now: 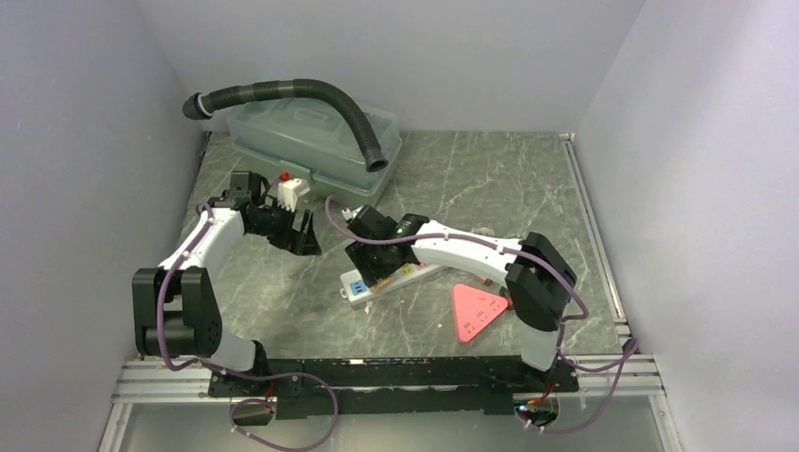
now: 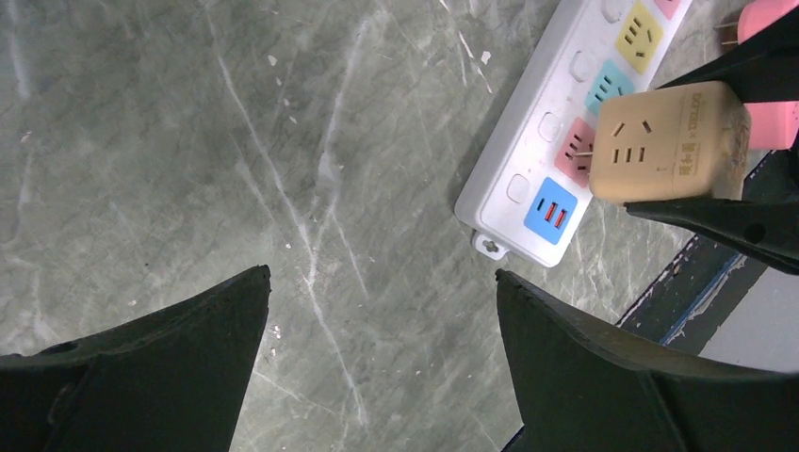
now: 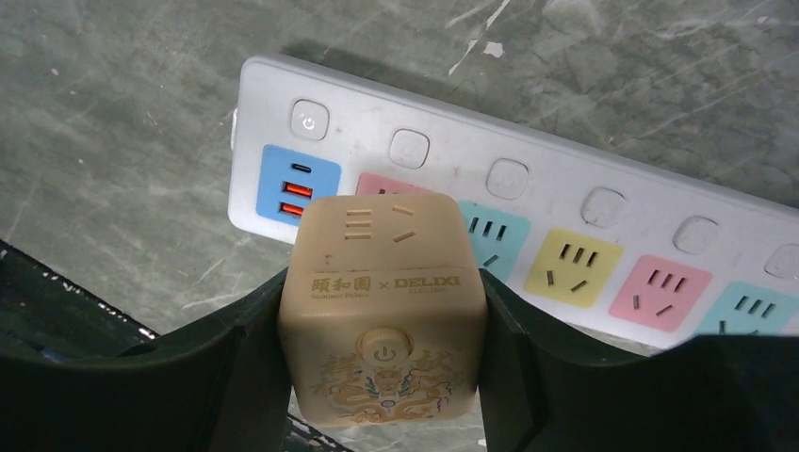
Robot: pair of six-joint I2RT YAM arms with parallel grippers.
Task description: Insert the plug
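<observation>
A tan block-shaped plug [image 3: 384,311] is held between the fingers of my right gripper, which is shut on it. The white power strip [image 3: 452,122] lies on the table below, with coloured sockets along it. In the left wrist view, the metal prongs of the plug [image 2: 660,141] show beside the pink socket [image 2: 576,151] next to the blue USB panel [image 2: 550,211]; part of the prongs is hidden. From the right wrist view the plug covers most of that pink socket. My left gripper stands open over bare table, left of the strip, holding nothing.
A pink triangular socket block [image 1: 476,312] lies at the front right of the strip. At the back left stands a translucent lidded box [image 1: 311,141], with a black corrugated hose [image 1: 320,88] above it. Table left of the strip is clear.
</observation>
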